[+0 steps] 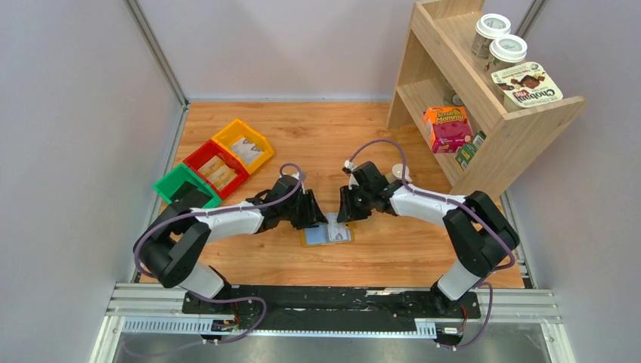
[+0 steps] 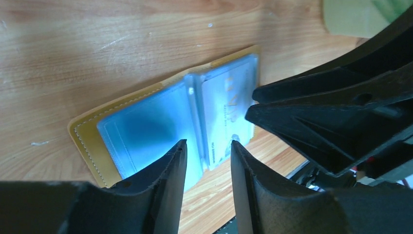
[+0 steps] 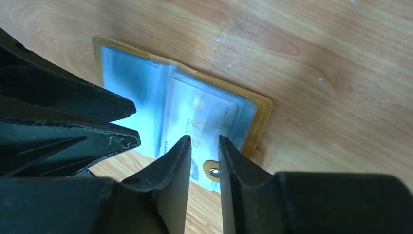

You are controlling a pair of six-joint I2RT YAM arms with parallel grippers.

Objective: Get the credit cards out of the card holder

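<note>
The card holder [image 1: 327, 234] lies opened flat on the table, tan-edged with blue clear sleeves. In the left wrist view its left side is a plain blue sleeve [image 2: 146, 131]. A pale card [image 3: 199, 117] shows inside the right-hand sleeve in the right wrist view, near a tan snap tab [image 3: 211, 170]. My left gripper is part open above the holder's lower edge, nothing between its fingers. My right gripper is also part open, over the card side by the snap tab; whether its fingertips touch the tab cannot be told.
Yellow, red and green bins [image 1: 217, 168] stand at the back left. A wooden shelf [image 1: 484, 98] with groceries fills the back right. A pale bottle [image 1: 398, 172] stands behind the right arm. The two grippers are close together over the holder.
</note>
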